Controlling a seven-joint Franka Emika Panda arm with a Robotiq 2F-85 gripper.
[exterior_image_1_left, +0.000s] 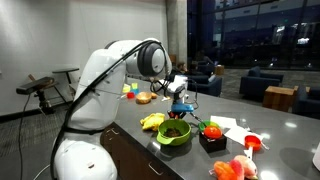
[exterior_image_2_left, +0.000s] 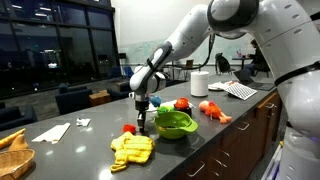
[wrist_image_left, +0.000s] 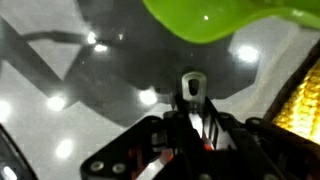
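My gripper is shut on a slim pale object with a rounded end, seen low in the wrist view; what it is I cannot tell. A green bowl fills the upper edge there, apart from the held object. The same bowl has dark bits inside in exterior view 1. From exterior view 2, the gripper hangs just beside the bowl, low over the table. A crumpled yellow cloth lies in front of it, next to a small red item.
A black box holding a red, tomato-like item stands beyond the bowl. An orange-red toy and a red cup lie farther right. A wicker basket sits at the left table edge. Bare table lies between basket and cloth.
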